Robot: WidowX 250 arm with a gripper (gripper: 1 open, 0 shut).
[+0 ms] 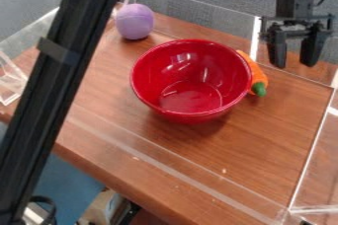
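A red bowl [191, 80] sits in the middle of the wooden table [224, 170]. Just right of it, partly behind its rim, lies an orange carrot [255, 77] with a green tip. A purple round object [134, 22] rests at the back left. My gripper [295, 43] is at the back right, above and right of the carrot, with its two fingers apart and nothing seen between them.
A black bar crosses the view on the left, hiding part of the table. Clear plastic walls [313, 210] edge the table. The front of the table is bare.
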